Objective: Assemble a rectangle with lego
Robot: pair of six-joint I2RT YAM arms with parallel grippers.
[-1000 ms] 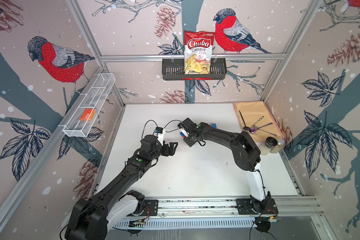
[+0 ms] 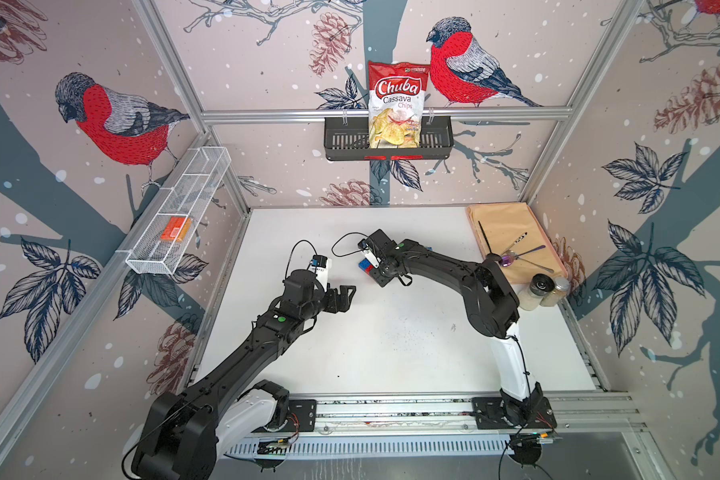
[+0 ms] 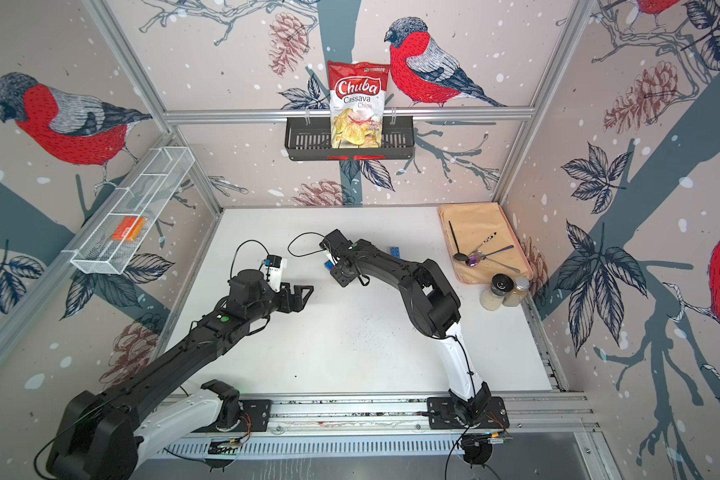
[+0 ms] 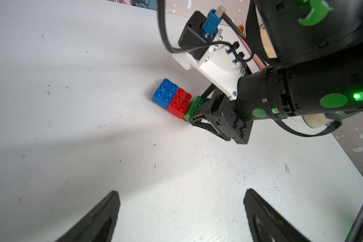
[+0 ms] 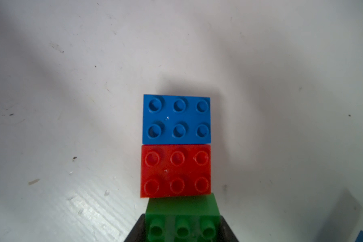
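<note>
On the white table a blue brick (image 5: 176,118) and a red brick (image 5: 175,170) lie side by side, touching. My right gripper is shut on a green brick, which is at the red brick's near edge, in line with the other two; the left wrist view shows the same row. My left gripper (image 2: 345,297) stands open to the lower left of the row, with nothing between its fingers. Another blue brick (image 3: 394,252) lies to the right, partly cut off in the right wrist view.
A tan board (image 3: 477,228) with utensils and two jars (image 3: 497,294) occupy the right side of the table. A wire shelf (image 2: 156,253) hangs on the left, a black rack with chips (image 2: 344,140) at the back. The front middle of the table is clear.
My right gripper has moved slightly back, away from the front edge, over the last second. The left arm looks unchanged.
</note>
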